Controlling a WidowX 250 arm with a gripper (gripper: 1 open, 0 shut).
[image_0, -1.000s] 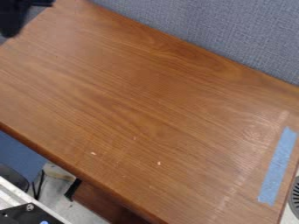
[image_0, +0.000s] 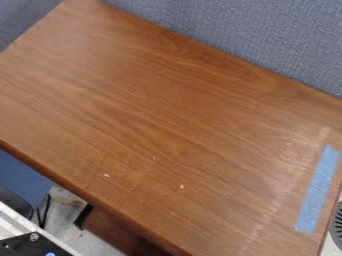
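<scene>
A bare wooden tabletop (image_0: 160, 120) fills most of the camera view, with a few small pale specks and scuffs toward its front and right. A strip of light blue tape (image_0: 315, 190) lies near the right end. The gripper is out of view.
A grey fabric partition (image_0: 241, 30) runs along the back. A round grey slotted object (image_0: 335, 225) is cut off at the right edge. At the lower left, past the table's edge, are a white-and-black fixture and some cables. The tabletop is clear.
A blurred dark shape at the upper left about a second ago has left the view; the tabletop looks the same.
</scene>
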